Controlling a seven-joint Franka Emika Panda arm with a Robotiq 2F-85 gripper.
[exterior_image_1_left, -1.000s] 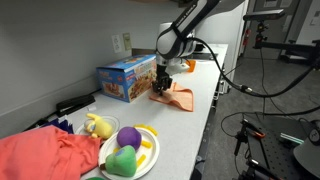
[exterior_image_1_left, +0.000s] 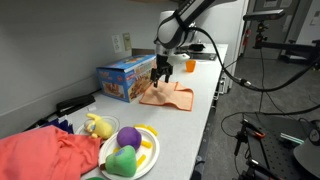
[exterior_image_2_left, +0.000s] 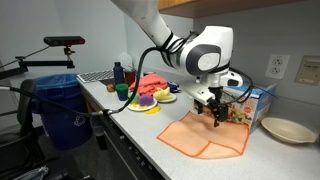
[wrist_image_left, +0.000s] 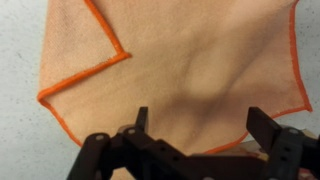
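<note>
An orange cloth with bright orange edging (wrist_image_left: 190, 60) lies on the pale counter, with a corner or edge folded over at the upper left of the wrist view. The same cloth (exterior_image_2_left: 205, 142) is spread roughly flat in exterior view 2, raised or bunched toward the box. My gripper hangs above it, open, its two fingers well apart and only cloth showing below the gap. From exterior view 1 the gripper (exterior_image_1_left: 161, 78) appears over the cloth's far-left part, close to the box.
A blue box (exterior_image_1_left: 125, 78) stands right behind the cloth. To its side in exterior view 2 is a beige bowl (exterior_image_2_left: 288, 131). A plate (exterior_image_1_left: 133, 158) with toy food and a red cloth (exterior_image_1_left: 45, 155) occupy the counter's other end. Bare counter lies between.
My gripper has risen from down at the cloth to above it. The cloth's raised part has settled somewhat and the cloth looks more spread out.
</note>
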